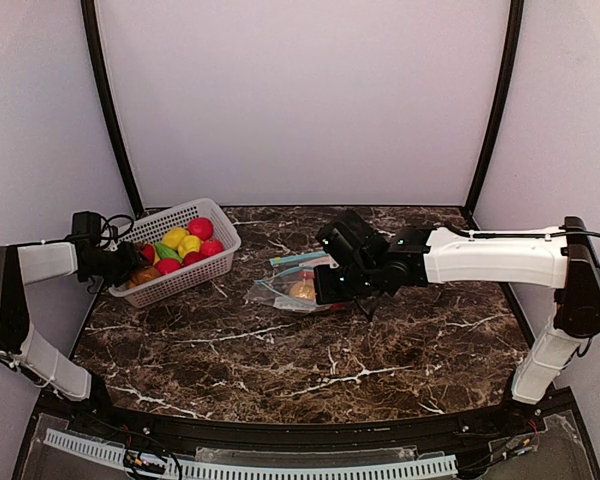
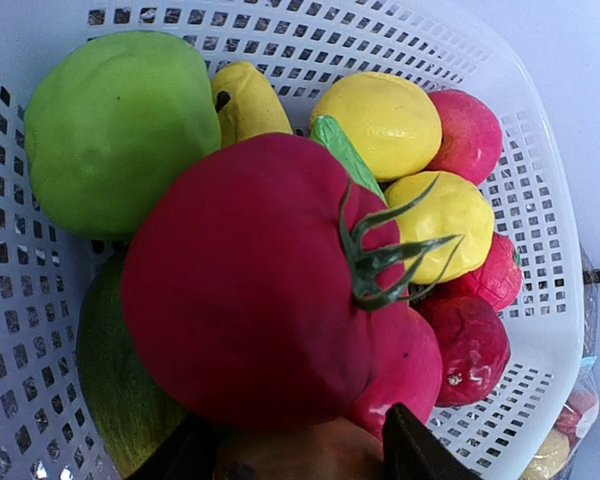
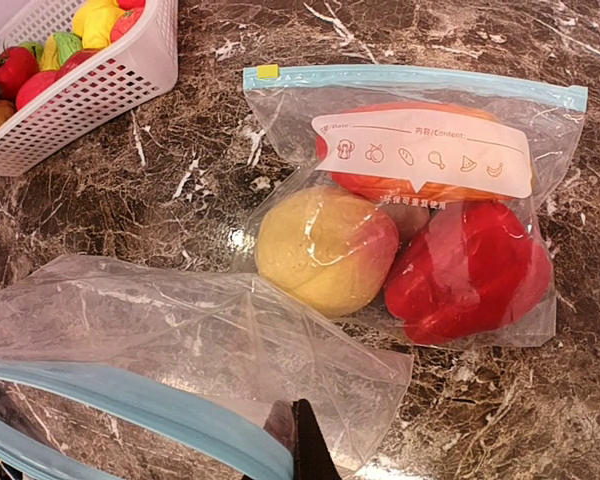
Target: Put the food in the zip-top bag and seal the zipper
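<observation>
In the left wrist view, a brown-orange food piece (image 2: pixel 305 458) is at the bottom edge, with the fingers of my left gripper spread on either side of it. Contact with it is unclear. A large red tomato (image 2: pixel 250 280) with a green stem lies just beyond. My right gripper is shut on the blue zipper rim of an open, empty-looking clear zip bag (image 3: pixel 190 320). Behind that lies another zip bag (image 3: pixel 415 170) holding a yellow-pink fruit, a red pepper and more food; its yellow slider sits at the left end.
The white basket (image 1: pixel 180 285) at the left holds several fruits and vegetables, among them a green pepper (image 2: pixel 120 130) and a yellow lemon (image 2: pixel 378 125). Its perforated walls surround my left gripper. The front of the marble table (image 1: pixel 280 370) is clear.
</observation>
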